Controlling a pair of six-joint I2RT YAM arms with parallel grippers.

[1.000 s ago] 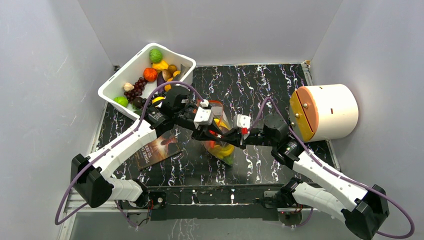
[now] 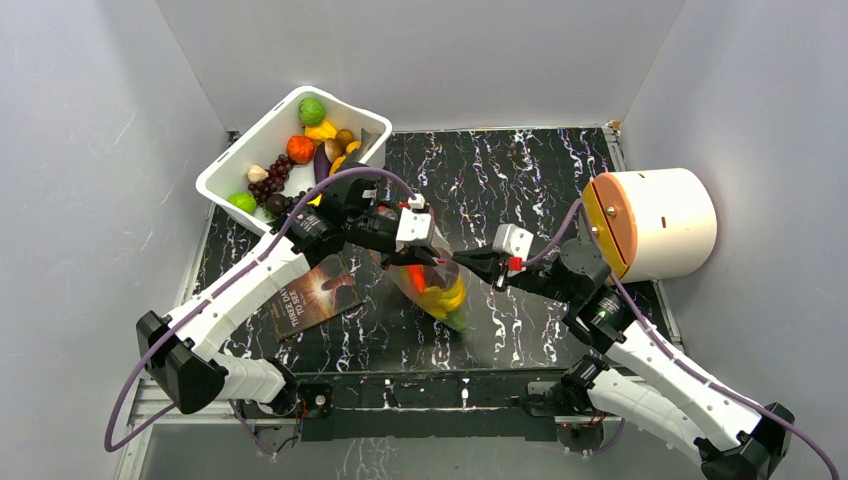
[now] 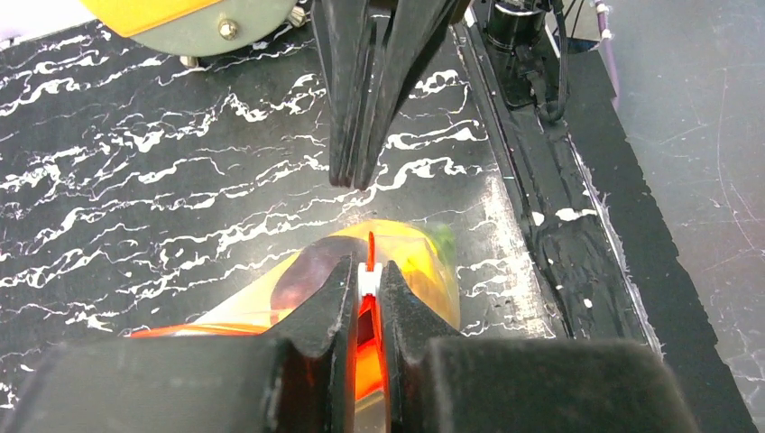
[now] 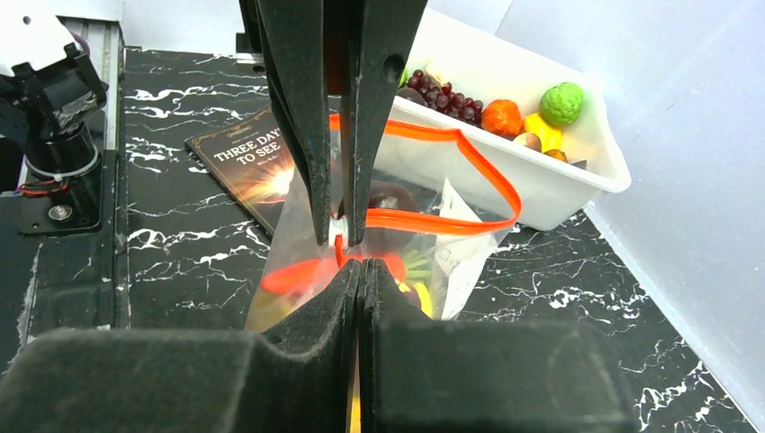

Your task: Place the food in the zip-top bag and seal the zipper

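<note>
The clear zip bag (image 2: 446,294) with an orange zip edge holds food, including a red pepper, yellow pieces and a dark round item. Its mouth gapes in the right wrist view, where the orange zip edge (image 4: 442,221) forms a loop. My left gripper (image 2: 438,260) is shut on the white zipper slider (image 3: 368,281) near one end of the zip. My right gripper (image 2: 457,257) is close by on the right; in the left wrist view its fingertips (image 3: 343,176) are together, apart from the bag, with nothing between them.
A white bin (image 2: 215,185) of toy fruit and vegetables stands at the back left. A dark book (image 2: 312,298) lies under the left arm. At the right sits a cream and orange rounded container (image 2: 660,225). The marble table (image 2: 500,170) is clear behind the grippers.
My right gripper has drawn back to the right, off the bag's zip end beside the slider. The left gripper shifted slightly right.
</note>
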